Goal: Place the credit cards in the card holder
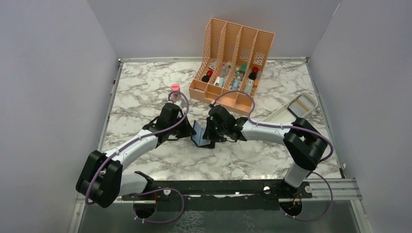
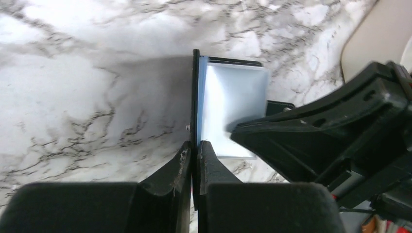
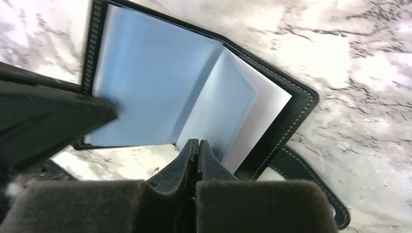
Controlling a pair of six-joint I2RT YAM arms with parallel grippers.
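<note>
A black card holder (image 1: 199, 136) with clear bluish sleeves (image 3: 150, 73) stands part open at the table's middle. My left gripper is shut on its upright cover edge, seen edge-on in the left wrist view. My right gripper is shut, its tips at the white inner sleeves and nothing clearly between them; in the top view it is over the holder's right half. No loose card can be made out in the holder.
An orange organizer (image 1: 231, 39) with bottles stands at the back, a pink-capped bottle (image 1: 175, 88) left of it. A white tray (image 1: 279, 115) with card-like items lies at the right. The table's front is clear.
</note>
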